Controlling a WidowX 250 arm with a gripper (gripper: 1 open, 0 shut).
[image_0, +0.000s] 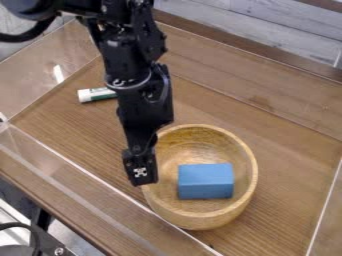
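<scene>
A blue block lies inside a round tan wooden bowl at the lower middle right. My black gripper hangs at the bowl's left rim, left of the block and apart from it, open with nothing seen between its fingers.
A small green-and-white cylinder lies on the wooden tray behind the arm at the left. The wooden surface at the back and right is clear. Clear low walls edge the front left.
</scene>
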